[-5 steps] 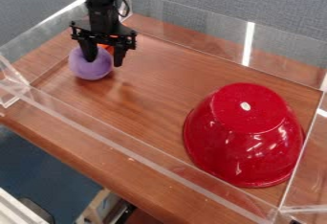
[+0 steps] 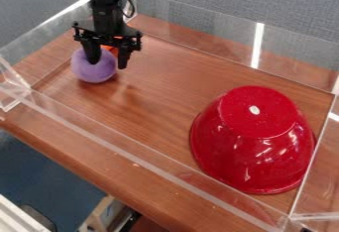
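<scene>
The black gripper (image 2: 106,44) hangs at the upper left, over and around a purple ball (image 2: 94,69) on the wooden surface. A small red-orange object shows behind the ball, partly hidden by the gripper. Whether the fingers are closed on the ball or only beside it cannot be told. A large glossy red bowl (image 2: 251,142), upside down, sits at the right.
Clear plastic walls border the wooden tabletop (image 2: 159,117). The middle of the surface between ball and bowl is free. A dark floor lies beyond the lower-left edge.
</scene>
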